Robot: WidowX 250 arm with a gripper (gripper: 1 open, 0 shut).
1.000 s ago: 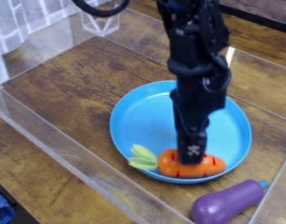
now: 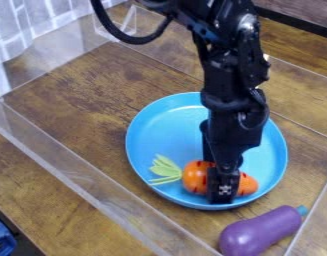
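Observation:
The black gripper [image 2: 219, 172] is lowered over a blue plate [image 2: 152, 140], its fingertips down at an orange carrot [image 2: 197, 178] with pale green leaves [image 2: 165, 168]. The fingers overlap the carrot's middle, and whether they grip it is hard to tell. The carrot lies at the front part of the plate.
A purple eggplant [image 2: 257, 232] lies on the wooden surface [image 2: 72, 100] at the front right, outside the plate. Clear plastic walls edge the lower left and right. The wood left of the plate is bare.
The gripper has come down onto the carrot from a little higher and farther back. The carrot and its leaves have shifted only slightly.

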